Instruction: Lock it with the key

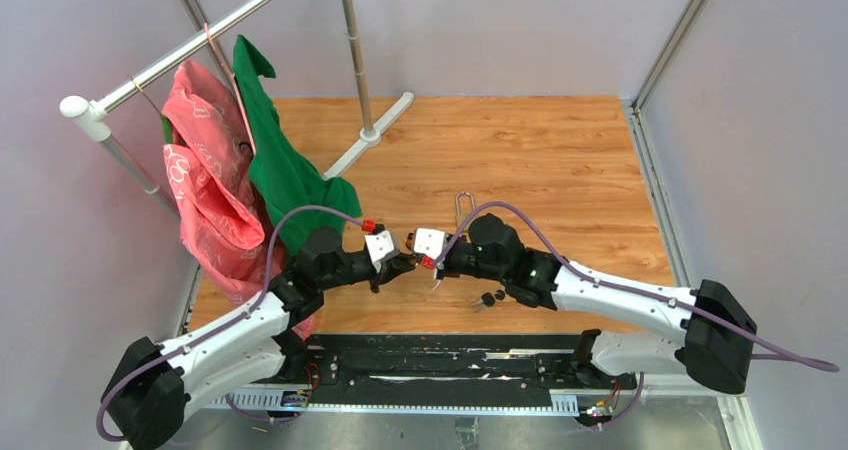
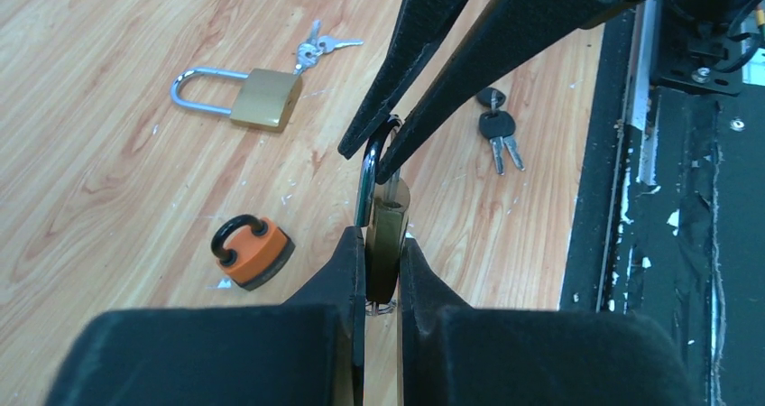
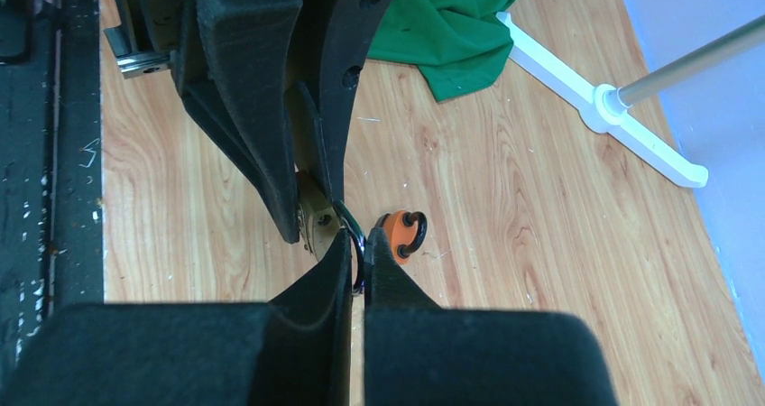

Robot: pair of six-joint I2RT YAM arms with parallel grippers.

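A brass padlock (image 2: 386,244) is held up off the table, its body clamped in my left gripper, which is shut on it. Its curved metal shackle (image 2: 368,180) rises from the body toward my right gripper. In the right wrist view the shackle (image 3: 358,244) passes at the tips of my right gripper, shut on this thin bar. The padlock body (image 3: 316,212) shows there between the left fingers. Below the body, a bit of thin metal (image 2: 380,308) shows, mostly hidden. Whether a key sits in this lock I cannot tell.
On the table lie a second brass padlock (image 2: 263,99) with silver keys (image 2: 311,54), an orange padlock (image 2: 257,251) and dark-headed keys (image 2: 498,126). Green cloth (image 1: 295,180) hangs from a rack at the left. Table (image 1: 560,160) at the back right is clear.
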